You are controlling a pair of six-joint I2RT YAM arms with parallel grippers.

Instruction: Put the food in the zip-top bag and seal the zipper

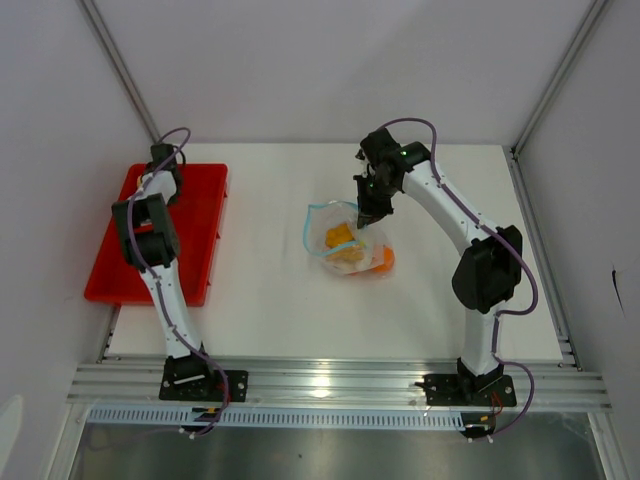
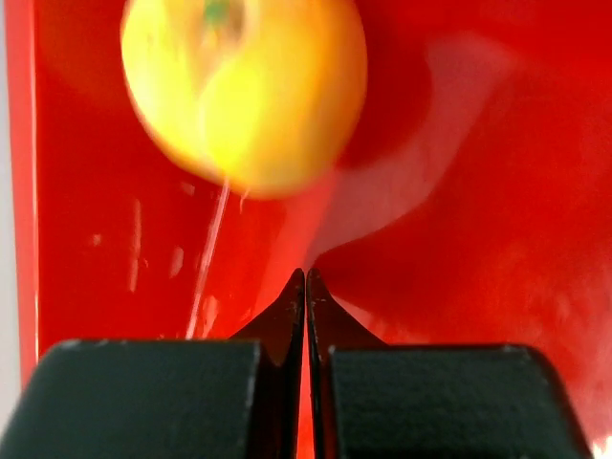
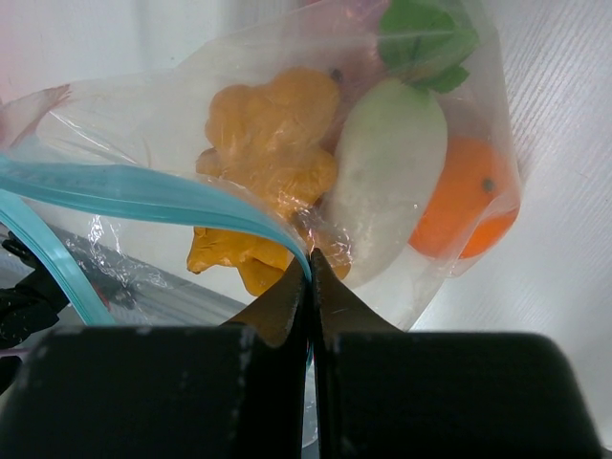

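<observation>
In the left wrist view a round yellow food [image 2: 258, 105], pepper-like with a green stem spot, rests in the red tray [image 2: 478, 258]. It lies beyond the fingertips of my left gripper, which is shut with nothing between its fingers. From above, the left arm reaches into the tray's far left corner. My right gripper is shut on the blue-edged rim of the zip top bag [image 3: 143, 191]. Inside the clear bag are a lumpy orange-brown food [image 3: 273, 134], a pale food with green leaves [image 3: 387, 182] and an orange food [image 3: 464, 201]. The bag's mouth gapes.
Tray walls [image 1: 217, 235] stand around the left gripper, and a grey wall rises just beyond the tray's left side. Between tray and bag, the white table [image 1: 260, 280] is clear.
</observation>
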